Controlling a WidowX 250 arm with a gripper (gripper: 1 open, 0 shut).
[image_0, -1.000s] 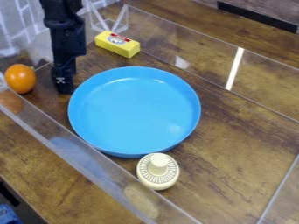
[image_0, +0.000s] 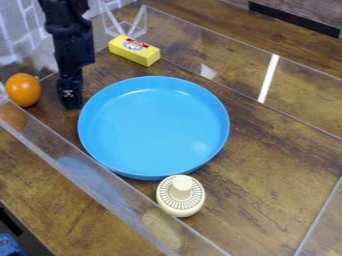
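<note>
The black gripper (image_0: 70, 92) hangs low at the upper left, its fingers down near the wooden surface, between an orange (image_0: 22, 89) and a blue plate (image_0: 152, 127). Whether its fingers are open or closed, or hold anything, is hard to tell against the dark shape. The orange sits to its left, close to the clear wall.
A yellow box (image_0: 134, 50) lies behind, right of the arm. A cream cylindrical object (image_0: 181, 196) stands in front of the plate. Clear walls run along the left and back. The wooden surface (image_0: 274, 150) on the right is bare.
</note>
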